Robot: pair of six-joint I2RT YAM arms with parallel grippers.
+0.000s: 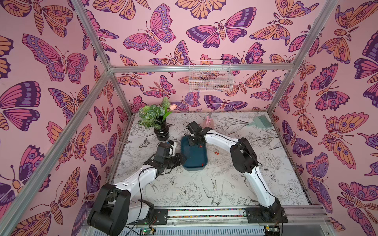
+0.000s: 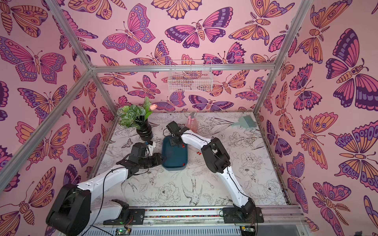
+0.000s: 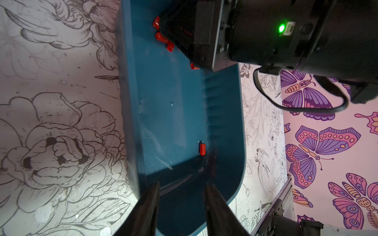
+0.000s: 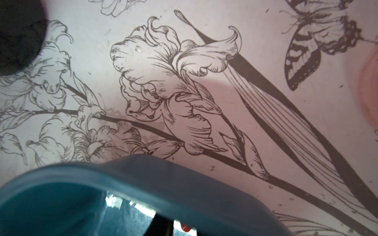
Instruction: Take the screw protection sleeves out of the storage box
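The dark blue storage box (image 1: 194,167) stands mid-table with small red sleeves inside. In the left wrist view several sleeves (image 3: 161,37) cluster at its far end, and a single sleeve (image 3: 202,149) lies apart, nearer my left gripper. My left gripper is open above the near end, nothing between its fingers. My right gripper (image 1: 193,142) reaches down into the far end, close to the cluster. In the right wrist view its dark fingers (image 4: 159,227) show only at the bottom edge, with a bit of red beside them; any grip on a sleeve is unclear.
Several red sleeves (image 1: 217,153) lie on the table right of the box. A potted plant (image 1: 161,131) stands behind left, a pink bottle (image 1: 208,121) behind the right gripper, and a green object (image 1: 259,122) far right. The front table area is clear.
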